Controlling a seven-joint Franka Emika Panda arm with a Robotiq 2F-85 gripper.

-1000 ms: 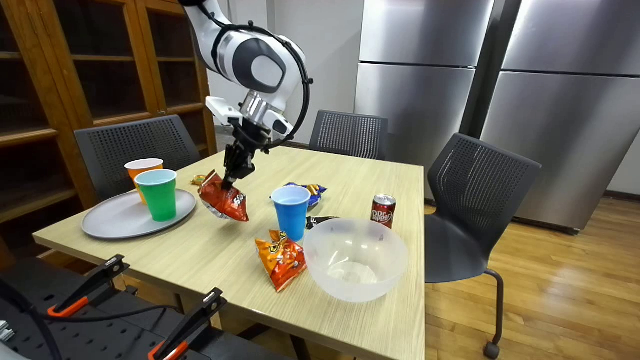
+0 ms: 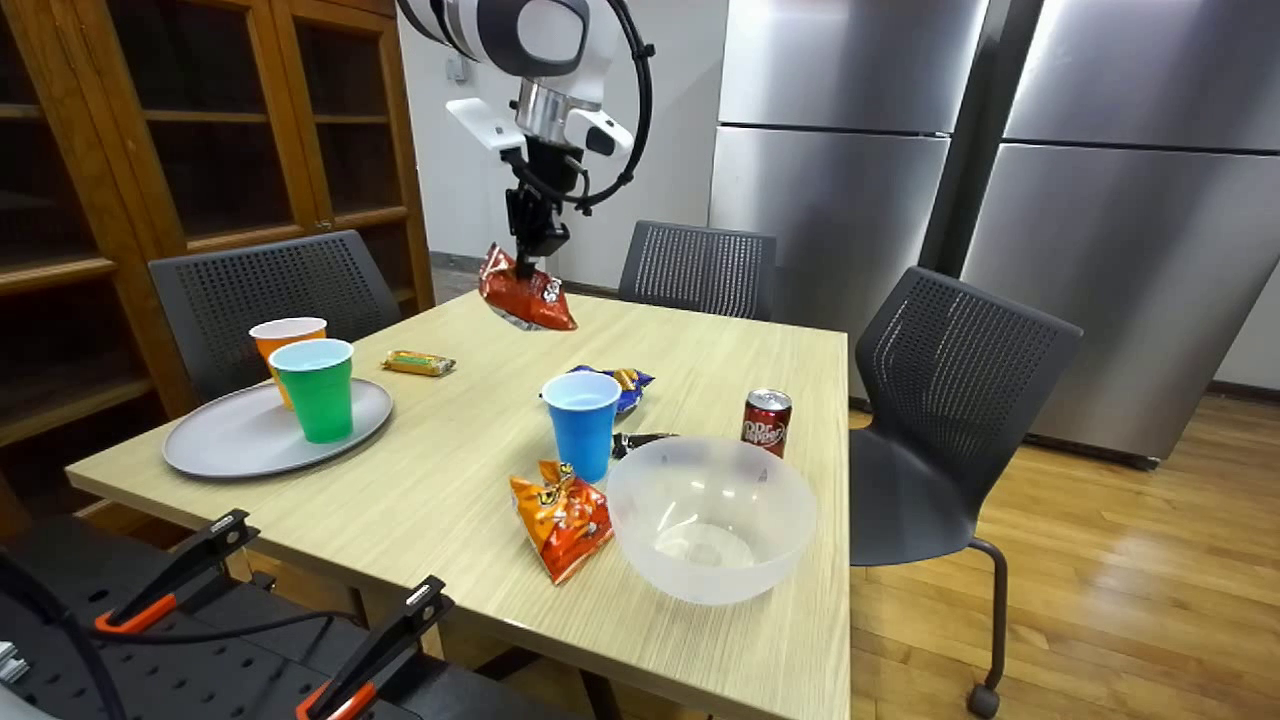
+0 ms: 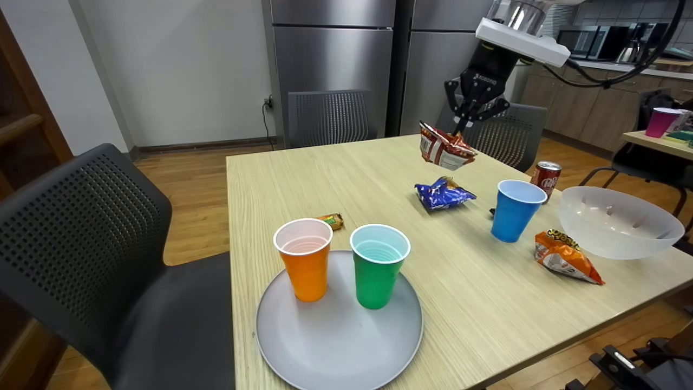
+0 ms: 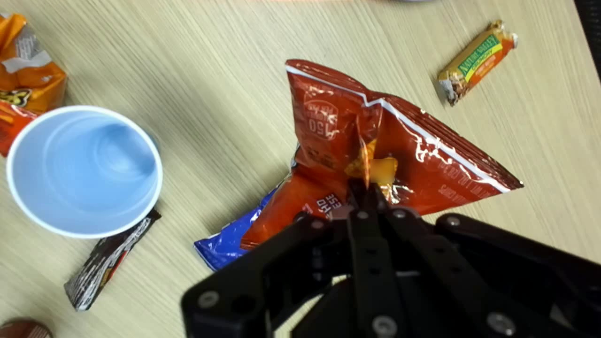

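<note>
A red chip bag (image 2: pixel 528 294) hangs in the air over the far part of the table, with my gripper (image 2: pixel 530 258) shut on it. In the wrist view the fingertips pinch the middle of the red bag (image 4: pixel 338 129), and its two ends spread to either side. Exterior view 2 has the gripper (image 3: pixel 459 127) pointing down with the bag (image 3: pixel 445 148) clear of the tabletop. Below it lies a blue snack bag (image 3: pixel 444 193), partly covered by the red one in the wrist view.
A blue cup (image 2: pixel 584 420), an orange snack bag (image 2: pixel 561 518), a frosted bowl (image 2: pixel 713 516) and a soda can (image 2: pixel 767 420) stand front right. Orange (image 3: pixel 303 263) and green (image 3: pixel 378 270) cups rest on a grey plate (image 3: pixel 338 351). A granola bar (image 4: pixel 476 62) lies nearby.
My gripper has risen and moved away toward the far side of the table, carrying the red bag with it. The objects on the table have stayed in place.
</note>
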